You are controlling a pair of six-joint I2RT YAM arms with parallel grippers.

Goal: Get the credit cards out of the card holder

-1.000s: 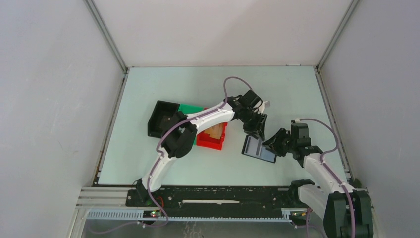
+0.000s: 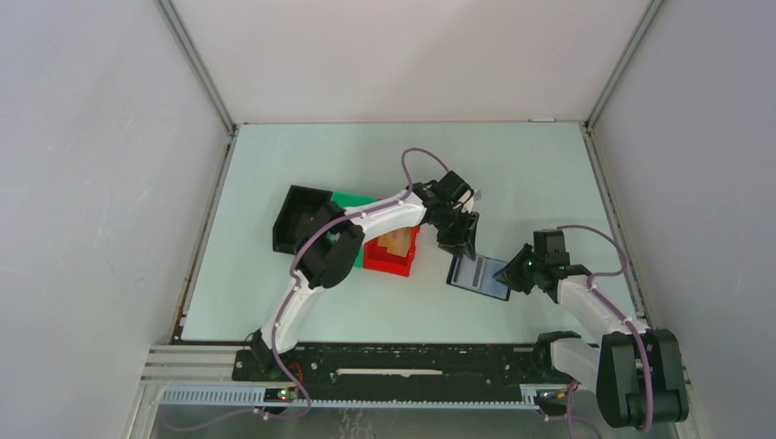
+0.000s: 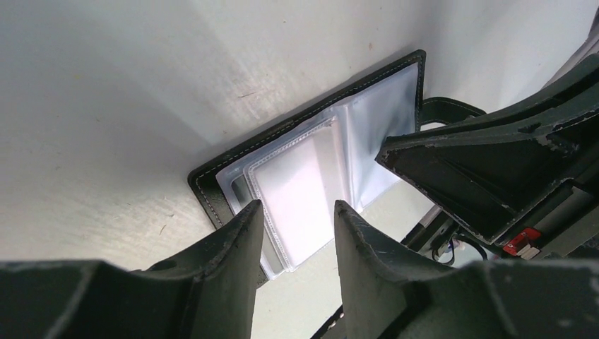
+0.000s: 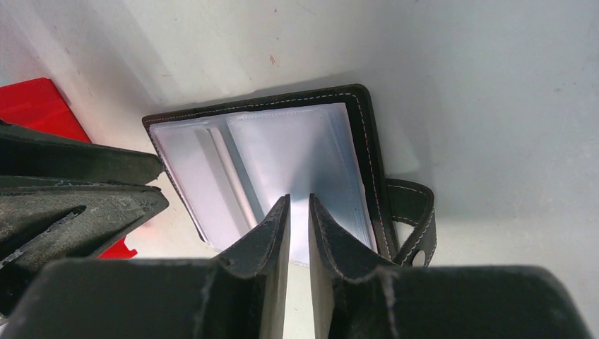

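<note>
The card holder (image 2: 477,277) lies unfolded on the table, dark with stitched edges and clear plastic sleeves. A white card-like panel (image 3: 298,187) shows in its sleeve in the left wrist view. Over that half, my left gripper is open, its fingers apart with nothing held between them. My right gripper points down at the other half's clear sleeve (image 4: 297,152). Its fingers stand close together with a narrow slit between; whether they pinch the plastic cannot be told. A strap with a snap (image 4: 414,219) sticks out at that end.
A red tray (image 2: 388,266) with a tan item and a black box (image 2: 295,219) stand to the left, partly under the left arm. Both grippers are close together above the holder. Bare table lies in front and behind.
Compared with about a second ago, my left gripper has shifted left, toward the holder's left end. My right gripper has moved slightly right and toward the front. The holder has stayed put.
</note>
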